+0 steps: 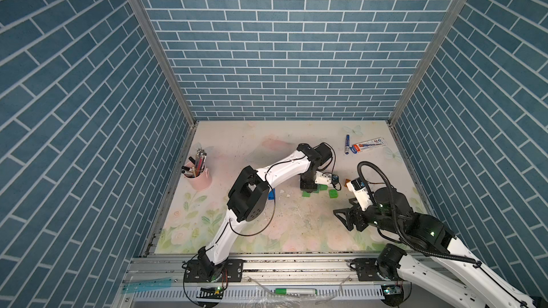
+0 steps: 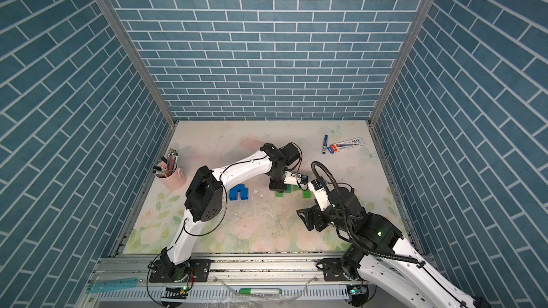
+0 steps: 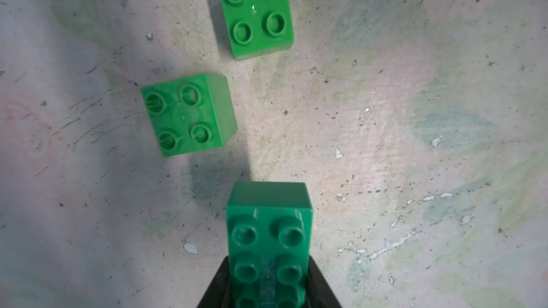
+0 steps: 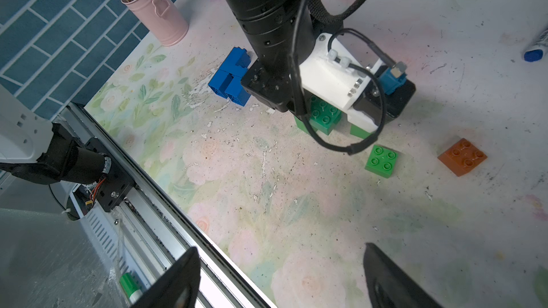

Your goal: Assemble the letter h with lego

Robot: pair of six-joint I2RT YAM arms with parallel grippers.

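In the left wrist view my left gripper is shut on a darker green long brick (image 3: 268, 222), held above the table. Two loose bright green square bricks lie apart just beyond it; one also shows in the right wrist view (image 4: 381, 160). A blue brick piece (image 4: 231, 77) lies left of the left gripper, and an orange brick (image 4: 462, 156) lies to its right. My right gripper (image 1: 345, 216) stands open over the front right of the table, nothing between its fingers in the right wrist view.
A pink cup of pens (image 1: 198, 178) stands at the left edge. A blue marker (image 1: 347, 144) and a pack of pens (image 1: 368, 145) lie at the back right. The front middle of the table (image 2: 262, 228) is clear.
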